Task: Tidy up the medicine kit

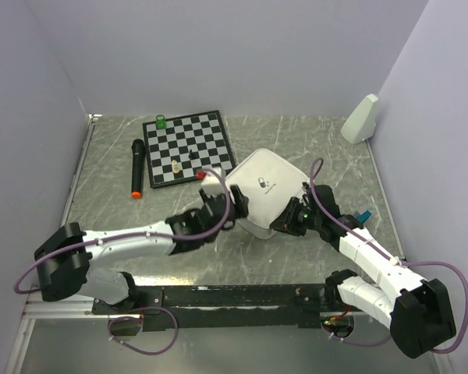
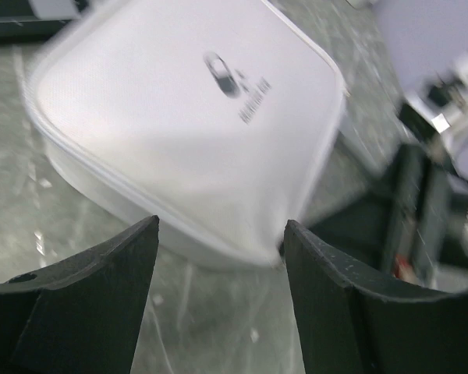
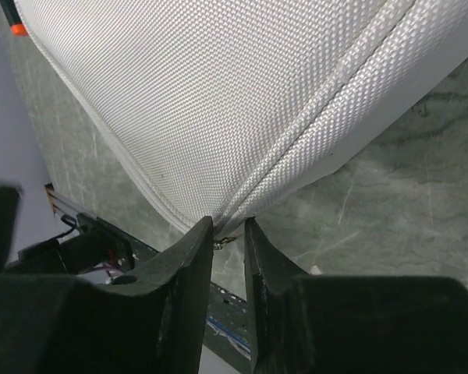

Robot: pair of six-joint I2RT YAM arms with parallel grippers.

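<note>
The white fabric medicine kit lies closed on the marble table, a pill logo on its lid. My right gripper is at the kit's zipped near-right corner, its fingers close together around a small zipper tab; whether they grip it I cannot tell. My left gripper is open, blurred in the top view, above the kit's left edge, with nothing clearly between its fingers.
A checkerboard with small objects is at the back left, beside a black microphone. A white device stands at the back right, and a blue item lies at the right.
</note>
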